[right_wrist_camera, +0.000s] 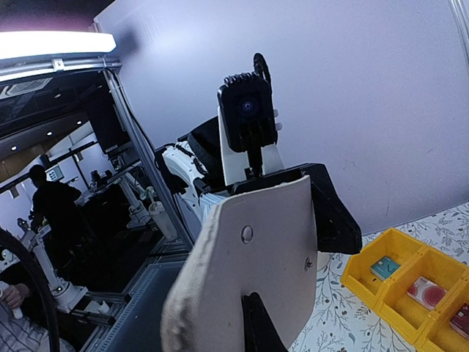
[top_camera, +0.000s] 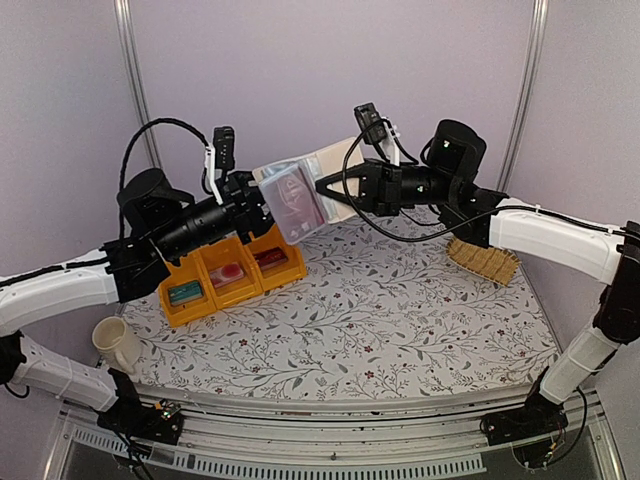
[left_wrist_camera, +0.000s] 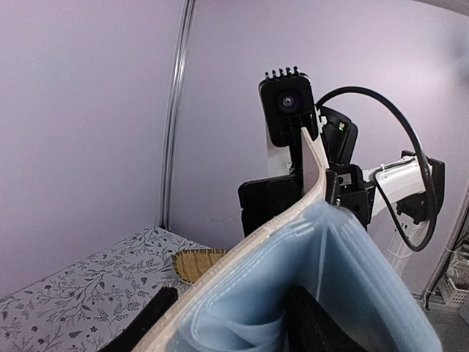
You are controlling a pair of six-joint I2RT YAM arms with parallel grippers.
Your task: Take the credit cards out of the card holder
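Note:
Held up in the air is the card holder [top_camera: 333, 160], cream covers spread and clear bluish sleeves [top_camera: 293, 203] fanned between them. My right gripper [top_camera: 322, 186] is shut on it from the right; in the right wrist view one finger [right_wrist_camera: 258, 326] presses the cream cover [right_wrist_camera: 253, 257] and the other is hidden. My left gripper stands open at the holder's left edge. One of its fingers [left_wrist_camera: 152, 315] is outside the cover, the other among the sleeves [left_wrist_camera: 366, 286]. Whether a card sits in those sleeves I cannot tell.
A yellow three-compartment tray [top_camera: 180, 312] holds a teal card [top_camera: 185, 292], a pink-and-white card [right_wrist_camera: 426, 292] and a dark red card [top_camera: 270, 258]. A white mug [top_camera: 117, 345] stands at the left, a woven basket [top_camera: 482, 260] at the right. The table's middle is bare.

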